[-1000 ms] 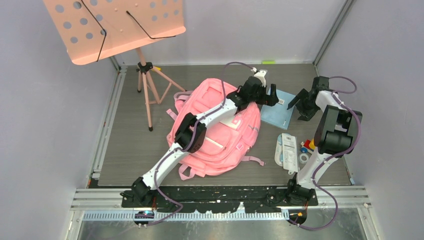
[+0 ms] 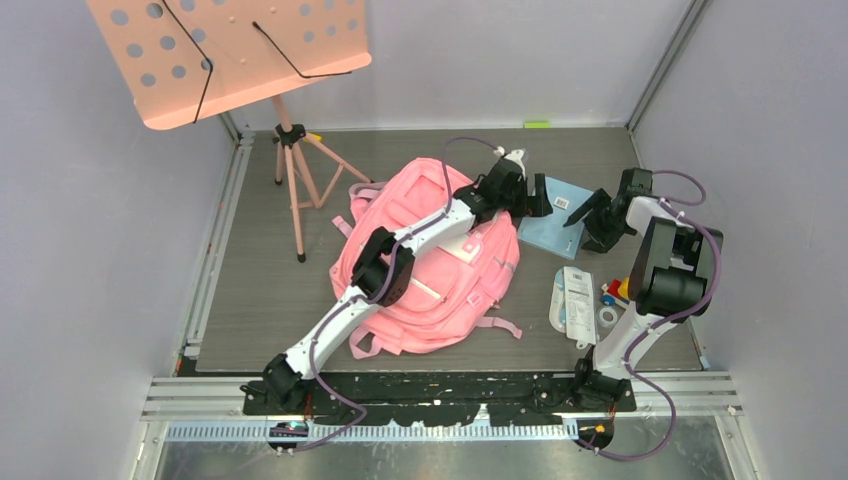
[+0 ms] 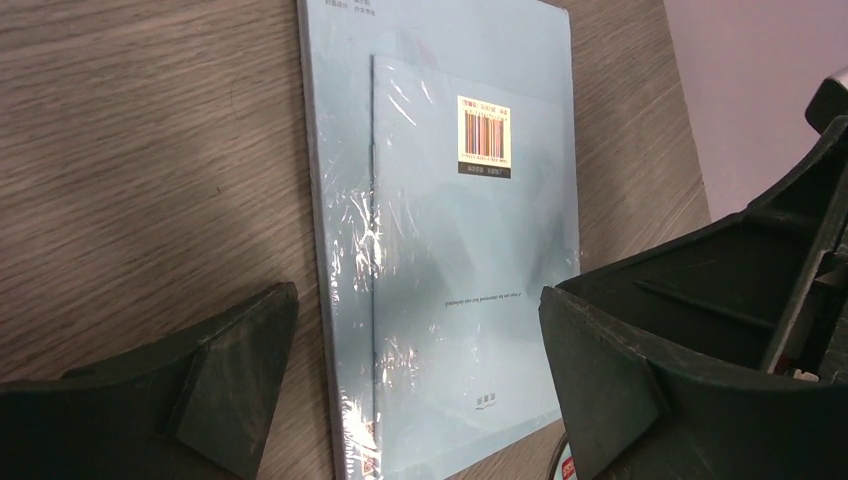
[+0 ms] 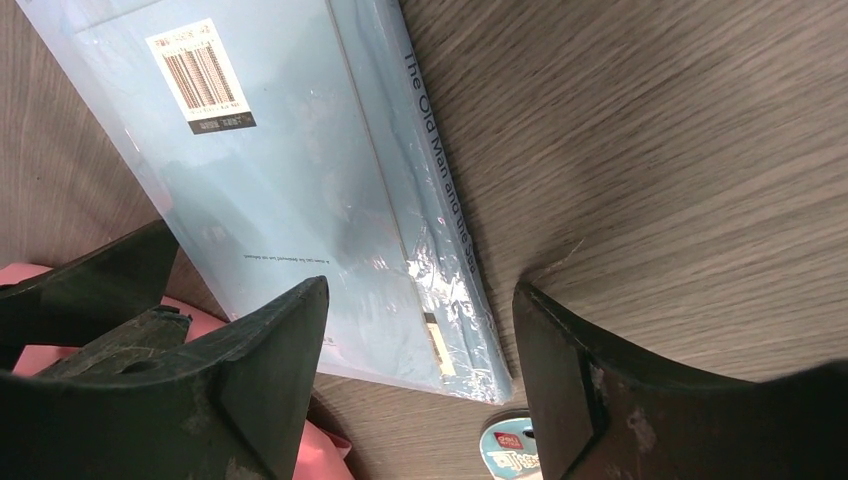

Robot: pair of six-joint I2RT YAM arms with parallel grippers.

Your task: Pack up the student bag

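A pale blue book point(image 2: 552, 232) in shiny wrap lies flat on the floor, its barcode facing up. Beside its left edge, my left gripper point(image 2: 529, 199) is open; in the left wrist view the spread fingers point(image 3: 245, 350) show the book point(image 3: 450, 220) lying beyond and between them, ungripped. From the right comes my right gripper point(image 2: 584, 228), open at the book's lower right; in the right wrist view one of its fingers point(image 4: 270, 370) is over the book and the other is past the spine. The pink backpack point(image 2: 420, 320) lies under the left arm.
A white case point(image 2: 579, 305), a tape roll point(image 2: 607, 317) and a small colourful toy point(image 2: 615, 292) lie below the book, close to the right arm. A pink stand point(image 2: 296, 190) stands at back left. Open floor point(image 2: 560, 155) shows behind the book.
Both grippers have shifted slightly left and toward the front, the right one coming closer to the book. The backpack's lower right strap has edged a little left.
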